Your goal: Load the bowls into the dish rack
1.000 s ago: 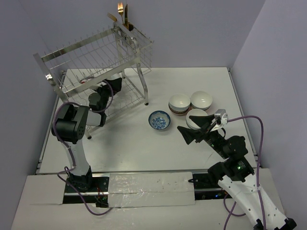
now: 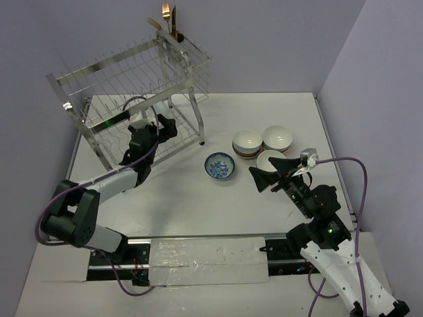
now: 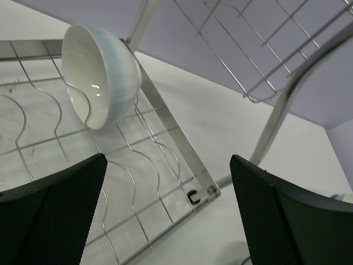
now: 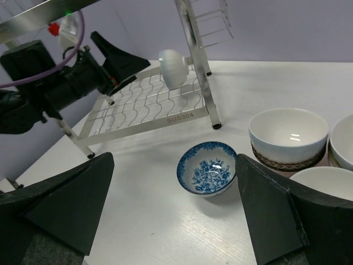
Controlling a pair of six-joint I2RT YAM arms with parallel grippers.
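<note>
A pale blue-white bowl (image 3: 102, 72) stands on its side in the lower rack shelf (image 4: 143, 107), seen in both wrist views. My left gripper is open just outside and before it, nothing between its fingers. My right gripper hangs open over the table's right side. Ahead of it sit a blue-patterned bowl (image 4: 209, 174), a white bowl (image 4: 287, 132) on a brown-banded stack, another white bowl (image 2: 277, 137) behind and a third (image 4: 325, 182) partly under the gripper in the top view.
The rack's upper tier (image 2: 102, 64) overhangs my left arm, with cutlery (image 2: 172, 20) at its back corner. The table (image 2: 192, 205) is clear at centre front and behind the bowls. Walls bound both sides.
My left arm has swung back toward the front left, its gripper moving slightly right and outward from under the rack. The right gripper has shifted slightly to the right.
</note>
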